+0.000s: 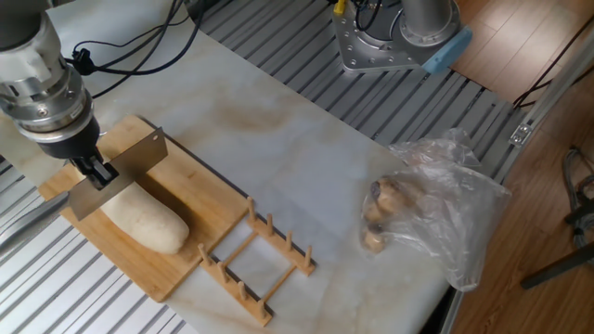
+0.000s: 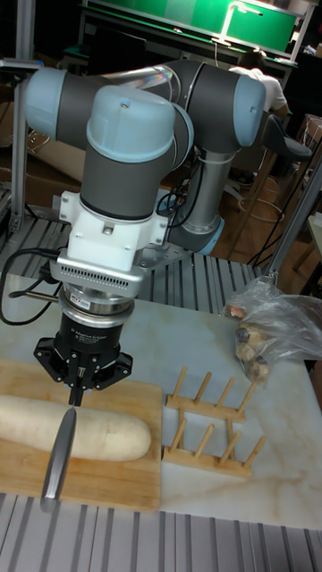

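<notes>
My gripper (image 1: 104, 176) is shut on the blade of a cleaver (image 1: 141, 167), whose metal handle (image 1: 32, 225) points to the lower left in exterior view 2. A pale, long white radish (image 1: 153, 223) lies on the wooden cutting board (image 1: 218, 199). The blade stands over the radish and hides part of it; whether it touches cannot be told. In exterior view 3, my gripper (image 2: 76, 396) points down above the radish (image 2: 114, 433), and the cleaver (image 2: 60, 456) appears edge-on, its handle toward the camera.
A wooden peg rack (image 1: 278, 243) stands beside the board's right side. Farther right, a clear plastic bag (image 1: 455, 218) holds several brown lumpy vegetables (image 1: 385, 204). Black cables (image 1: 139, 60) lie at the back. The middle of the marble-look tabletop (image 1: 278, 139) is clear.
</notes>
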